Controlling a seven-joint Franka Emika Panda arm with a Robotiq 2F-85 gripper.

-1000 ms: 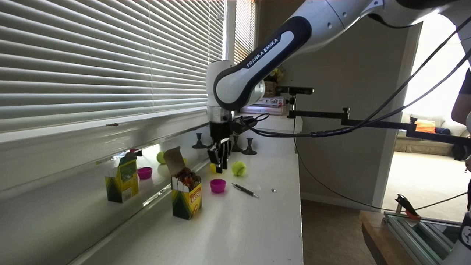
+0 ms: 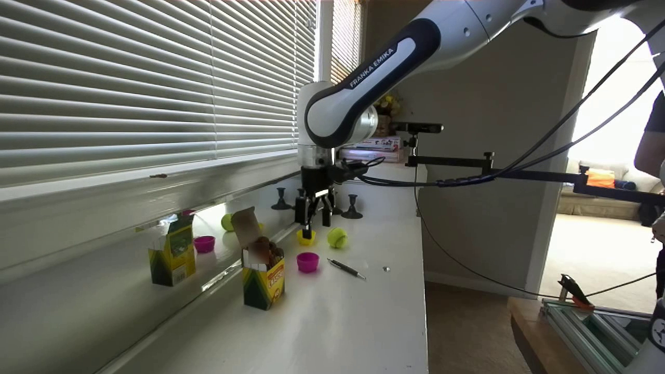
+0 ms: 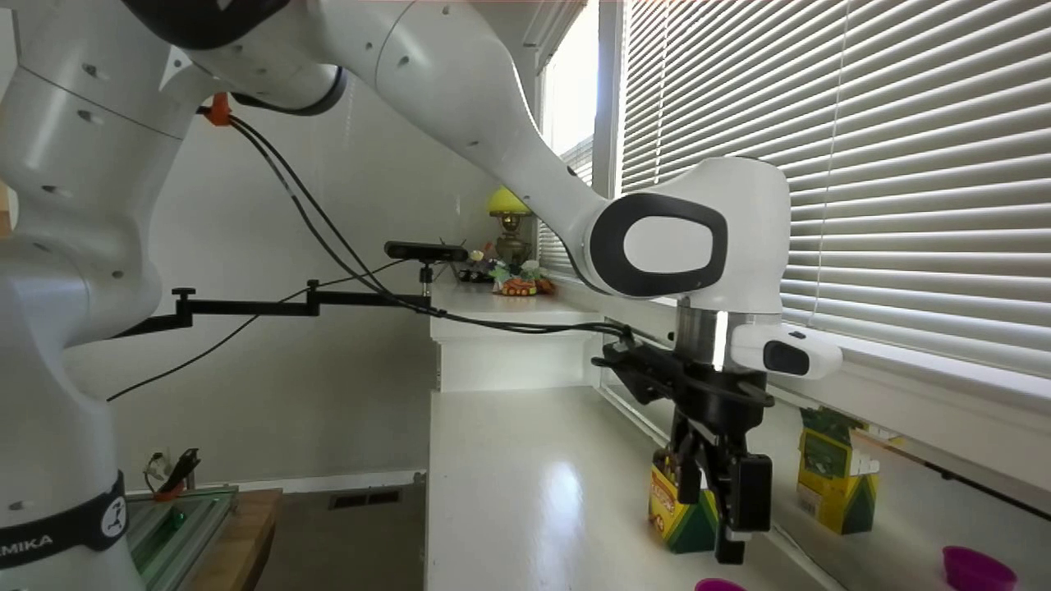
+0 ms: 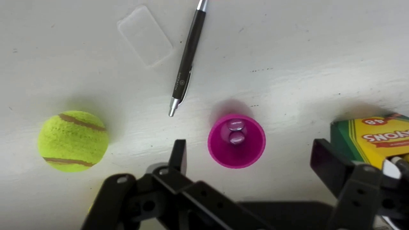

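Note:
My gripper stands open above the counter, pointing down, its fingers wide apart and nothing held between them. From the wrist view, a magenta cup [image 4: 251,153] appears in the gap between the fingers, well below them. Two shiny, clear rounded pieces [image 4: 236,138] lie inside that cup. In exterior view 1 the gripper [image 2: 316,225] hangs higher than the magenta cup [image 2: 308,262] and farther back. A yellow cup [image 2: 306,237] sits behind, partly hidden by a finger.
A yellow-green ball [image 4: 73,141], a dark pen [image 4: 188,57] and a translucent rectangular piece [image 4: 145,36] lie nearby. An open crayon box [image 2: 263,286] stands close to the magenta cup. Dark candlesticks [image 2: 352,209] are at the back. The front counter [image 2: 355,330] is clear.
The gripper has risen and shifted slightly right in exterior view 1, and its fingers appear farther apart. The cups, ball, pen and crayon box have stayed put.

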